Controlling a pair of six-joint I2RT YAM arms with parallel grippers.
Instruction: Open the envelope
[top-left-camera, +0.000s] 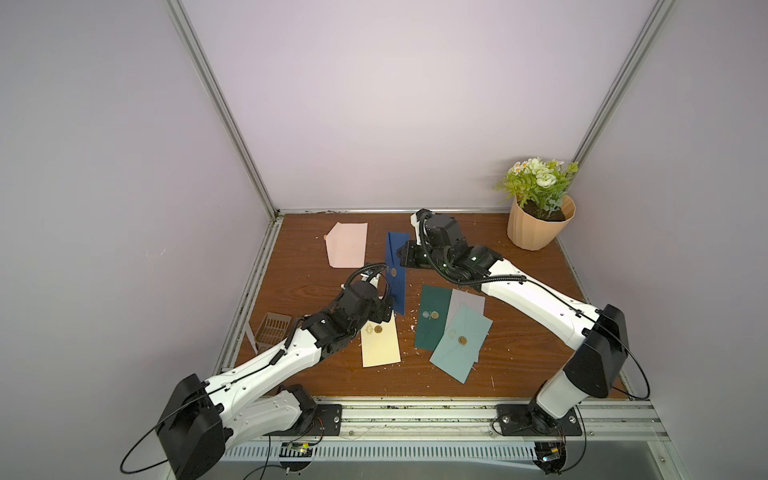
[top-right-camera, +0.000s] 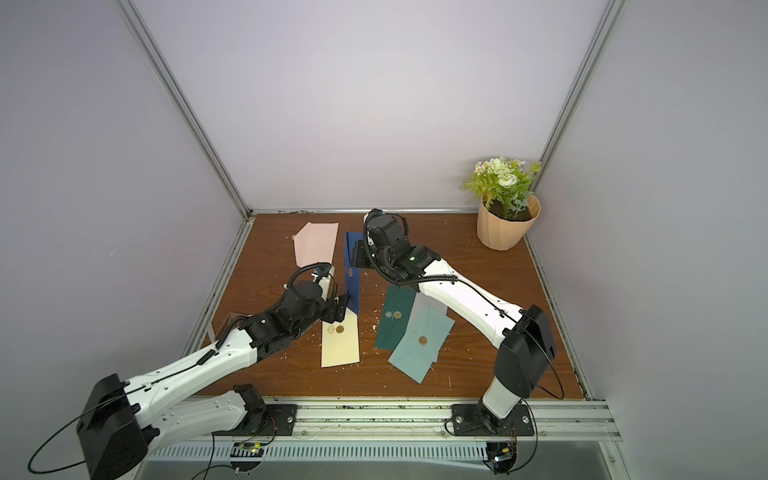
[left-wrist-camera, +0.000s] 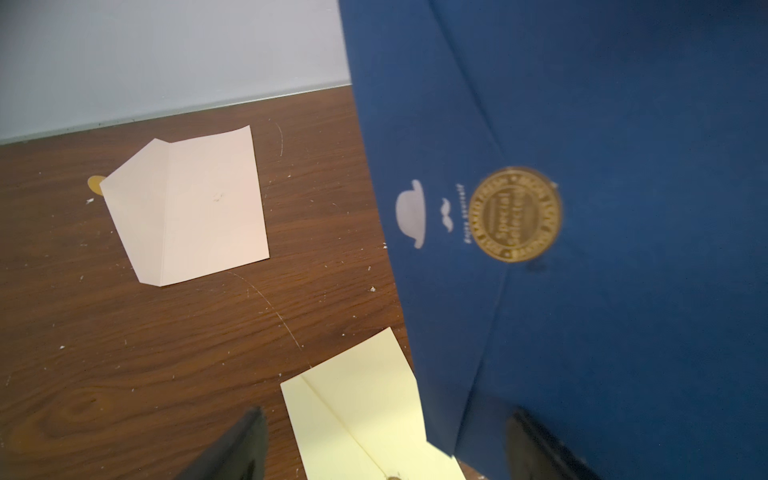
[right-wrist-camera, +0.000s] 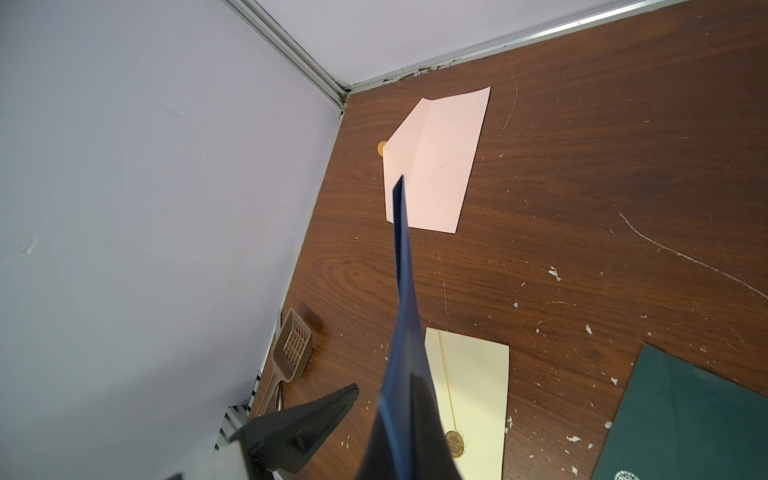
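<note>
My right gripper is shut on the blue envelope, which is raised off the table and seen nearly edge-on in the right wrist view. A gold round seal (left-wrist-camera: 516, 214) lies over the tip of its flap, and the flap is closed against the body. My left gripper stands open near the envelope's lower left corner. One of its fingers (left-wrist-camera: 540, 448) overlaps the envelope in the left wrist view; whether it touches cannot be told. Its dark finger (right-wrist-camera: 312, 428) shows left of the envelope in the right wrist view.
On the table lie a pink envelope (top-left-camera: 347, 245), a cream envelope (top-left-camera: 381, 348), a dark green envelope (top-left-camera: 430, 320) and overlapping light teal (top-left-camera: 464, 344) and grey (top-left-camera: 468, 301) ones. A flower pot (top-left-camera: 537, 230) stands back right, a small basket (top-left-camera: 273, 329) at left.
</note>
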